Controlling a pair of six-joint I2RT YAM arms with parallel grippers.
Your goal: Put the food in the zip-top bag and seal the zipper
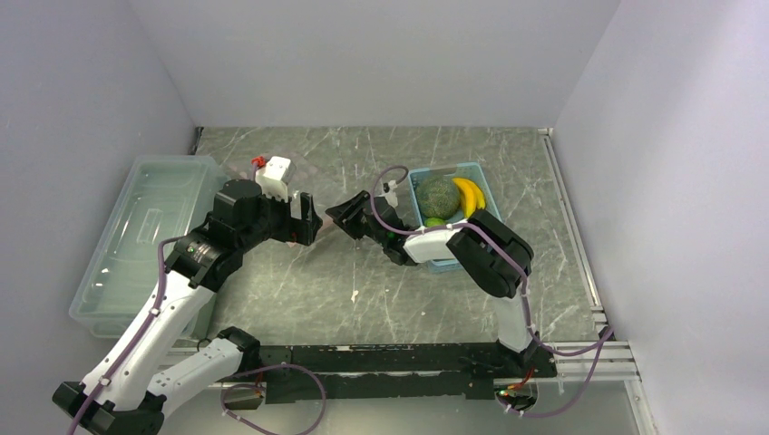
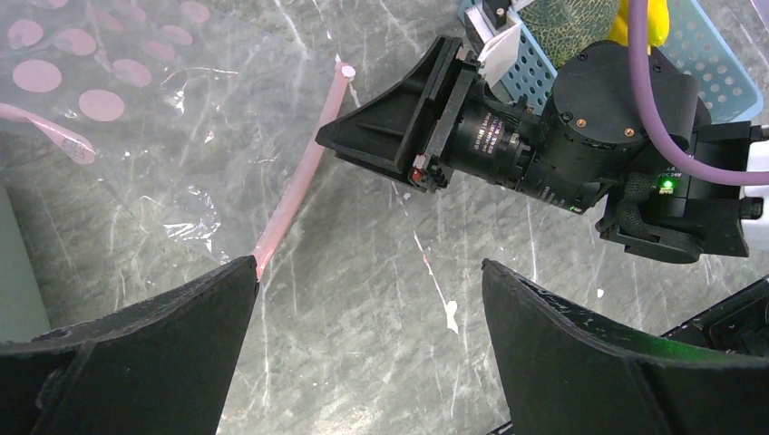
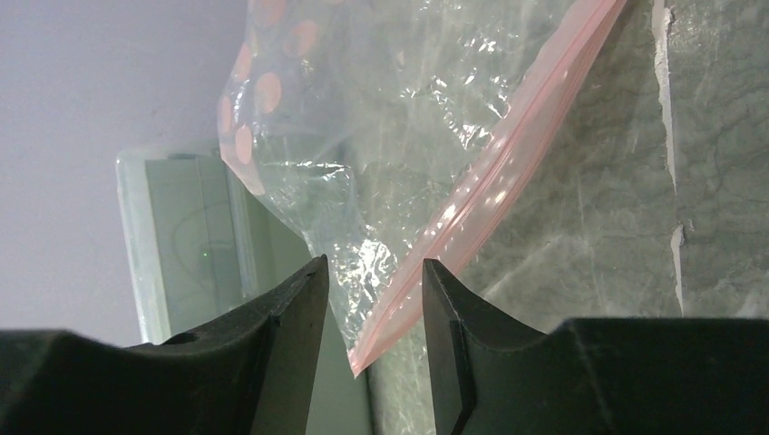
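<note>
A clear zip bag with pink dots lies flat on the table, its pink zipper strip running diagonally along one edge. My left gripper hangs open above the bag's near end, nothing between its fingers. My right gripper is open beside the zipper edge, which shows just beyond its fingers in the right wrist view. A blue basket at the right holds a green melon, yellow bananas and a green item, partly hidden by the right arm.
A large translucent lidded bin stands at the left, against the table. The table's front middle is clear apart from small white scraps. Grey walls close off the back and sides.
</note>
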